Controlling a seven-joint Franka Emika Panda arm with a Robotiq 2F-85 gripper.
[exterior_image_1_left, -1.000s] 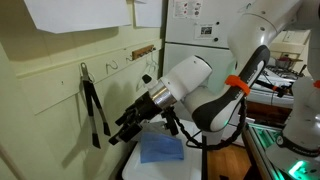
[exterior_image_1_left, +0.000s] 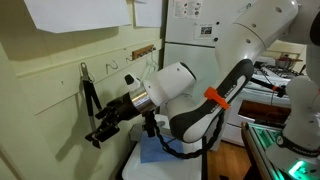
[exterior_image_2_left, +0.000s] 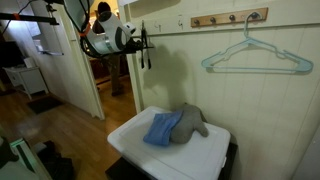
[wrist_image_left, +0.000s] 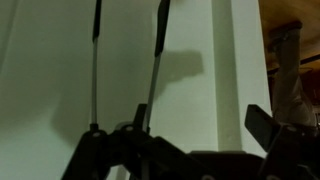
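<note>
A dark, two-stranded strap-like thing (exterior_image_1_left: 90, 97) hangs from a hook on the white wall, and in exterior view 2 the hanging strap (exterior_image_2_left: 145, 52) shows beside my arm. My gripper (exterior_image_1_left: 104, 128) is open at the strap's lower part, hiding its end in exterior view 1. From the wrist, the two strands (wrist_image_left: 157, 60) run down toward the left finger (wrist_image_left: 128, 145), while the right finger (wrist_image_left: 262, 127) stands well apart. My gripper has bare wall in its gap; whether a strand touches the left finger cannot be told.
Below, a white lid (exterior_image_2_left: 132, 130) bears a blue cloth (exterior_image_2_left: 163, 128) and a grey soft thing (exterior_image_2_left: 188, 124). A pale blue hanger (exterior_image_2_left: 258, 55) hangs from a wooden hook rail (exterior_image_2_left: 228, 18). The wall lies close to my gripper; wooden floor is open to one side.
In exterior view 1 my gripper has moved left and slightly up, now overlapping the strap's lower part. The strap still hangs on the wall; the cloth has not moved.
</note>
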